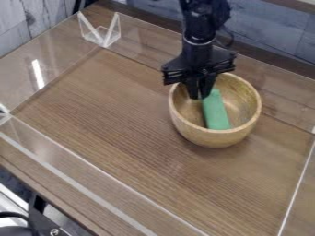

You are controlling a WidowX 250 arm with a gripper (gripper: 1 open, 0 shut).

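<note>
A tan bowl (231,134) sits on the wooden table at the right of centre, holding a green oblong object (215,112). My black gripper (194,88) is over the bowl's back left part, its fingertips low at the rim; nothing clearly shows between them, and it looks shut.
A small clear plastic stand (101,29) stands at the back left. The wooden table (99,129) is bare across its left and front. A black cable or part shows at the bottom left corner.
</note>
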